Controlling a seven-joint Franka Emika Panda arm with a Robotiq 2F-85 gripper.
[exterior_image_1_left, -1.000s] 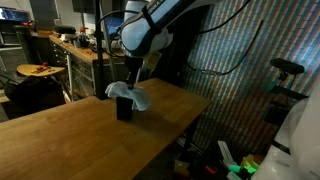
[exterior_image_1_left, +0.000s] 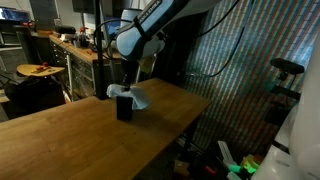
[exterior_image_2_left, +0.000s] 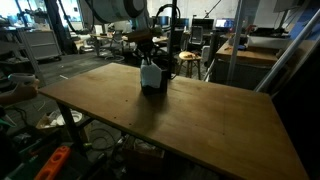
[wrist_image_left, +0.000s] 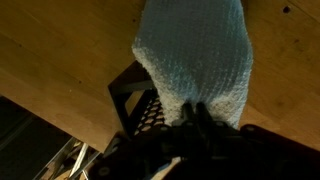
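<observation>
A pale blue-white cloth (exterior_image_1_left: 137, 96) hangs beneath my gripper (exterior_image_1_left: 133, 83), whose fingers are shut on it. In the wrist view the same cloth (wrist_image_left: 195, 55) spreads out from the gripper and bunches up at the fingertips. A black container with mesh sides (wrist_image_left: 138, 98) sits on the table beside and partly behind the cloth. From the second exterior view, the cloth (exterior_image_2_left: 151, 76) covers part of the dark container (exterior_image_2_left: 160, 83). Whether the cloth's lower edge touches the container or the table, I cannot tell.
The wooden table (exterior_image_1_left: 70, 140) is bare over its near and left parts. In the second exterior view its surface (exterior_image_2_left: 220, 120) is also clear to the right. A yellow-topped stool (exterior_image_1_left: 38, 70) stands on the floor beyond the table.
Over the last second my gripper and arm have lowered slightly. The cloth stays in its grip and now hangs a little differently beside the black container, which has not moved.
</observation>
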